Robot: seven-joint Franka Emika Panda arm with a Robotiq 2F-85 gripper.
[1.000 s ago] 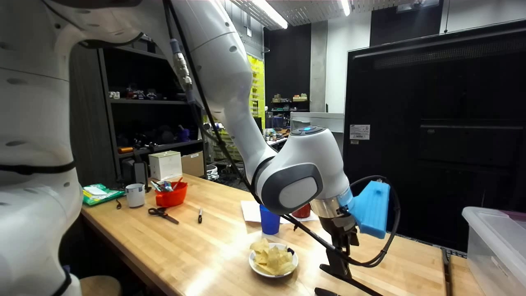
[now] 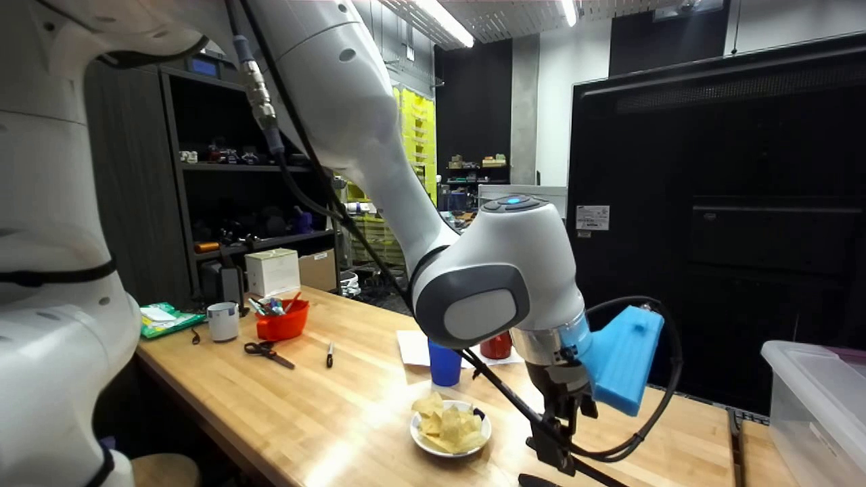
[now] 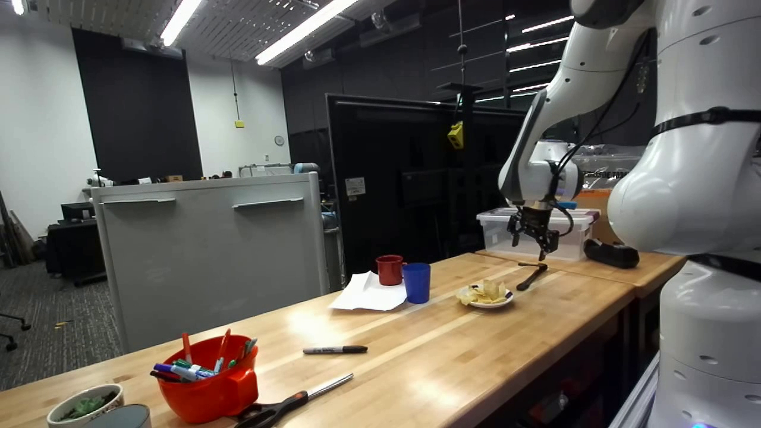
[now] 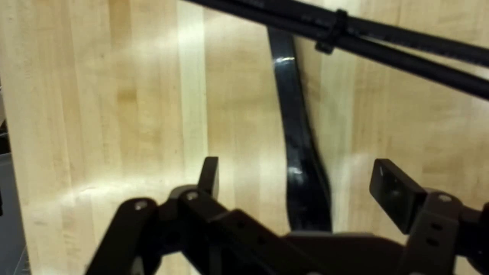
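My gripper is open, its two fingers (image 4: 211,174) set wide apart with nothing gripped. Below it a long black tool (image 4: 293,110) lies on the table, its handle running through the space between the fingers in the wrist view. In exterior view 2 the gripper (image 3: 529,242) hangs just above this black tool (image 3: 531,277), which shows a short crosspiece at its far end. Exterior view 1 shows only one end of the tool (image 2: 536,480) at the bottom edge, under the gripper (image 2: 570,430).
Close by is a plate of chips (image 3: 485,292); a blue cup (image 3: 417,282) and a red mug (image 3: 390,270) stand farther off. A clear bin (image 2: 820,414) is to the right. Black cables (image 4: 394,50) cross above the table in the wrist view. Marker, scissors and red pen holder (image 2: 282,321) lie far away.
The wrist and its blue housing have shifted slightly right and turned. The plate, cups and black tool have stayed put.
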